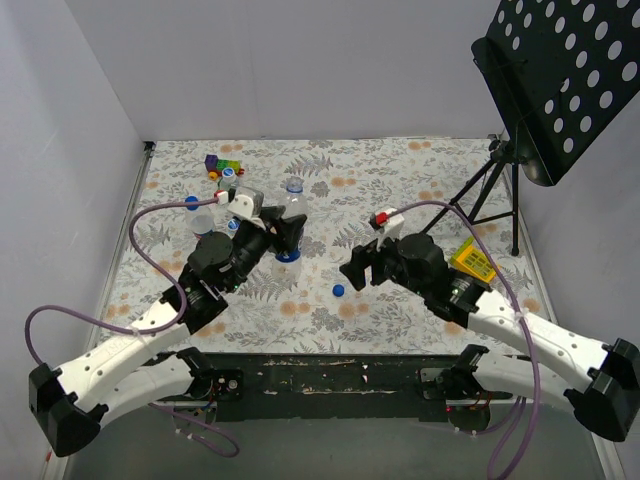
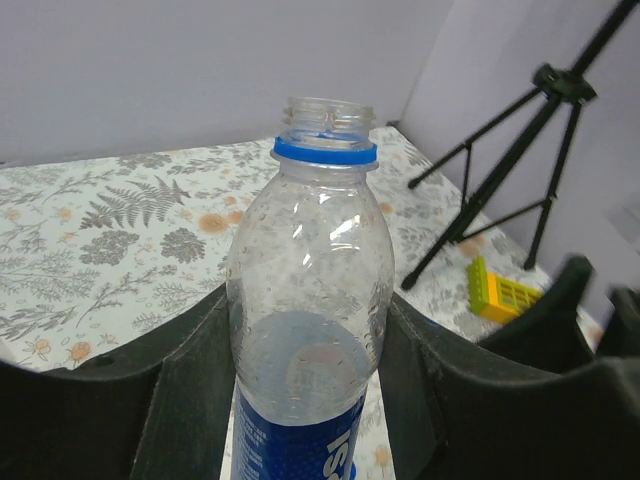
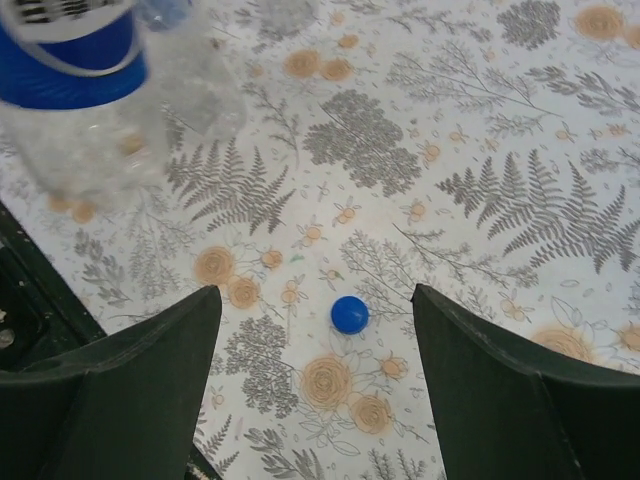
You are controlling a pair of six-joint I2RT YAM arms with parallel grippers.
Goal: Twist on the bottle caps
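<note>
A clear bottle with a blue label (image 1: 293, 205) is held up by my left gripper (image 1: 287, 230), which is shut around its body. In the left wrist view the bare threaded neck (image 2: 329, 118) rises above a blue ring, with no cap on it. A small blue cap (image 3: 349, 314) lies on the patterned cloth. My right gripper (image 1: 354, 270) is over the cloth near that cap, to the right of the bottle. From its wrist camera, the fingers (image 3: 180, 345) stand apart, open, with nothing gripped; the cap shows on the cloth beyond the gap.
More bottles (image 1: 199, 217) stand at the left of the cloth, partly behind the left arm. Colourful toy blocks (image 1: 223, 166) lie farther back. On the right are a yellow box (image 1: 473, 260) and a black tripod stand (image 1: 512, 150). The back middle of the cloth is clear.
</note>
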